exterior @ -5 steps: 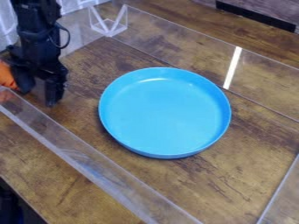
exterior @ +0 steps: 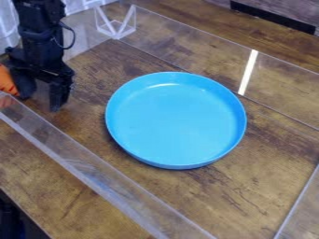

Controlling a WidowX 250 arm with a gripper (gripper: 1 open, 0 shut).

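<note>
A black robot arm stands at the far left, its gripper (exterior: 43, 86) low over the wooden surface. An orange object (exterior: 7, 80) is at the left edge beside the gripper, partly cut off by the frame. Whether the gripper holds it or is open cannot be made out. A large light-blue round tray (exterior: 174, 119) lies in the middle.
Clear plastic walls (exterior: 100, 177) run along the front left and around the back and right. Bare wood (exterior: 237, 196) surrounds the tray, with free room between it and the gripper.
</note>
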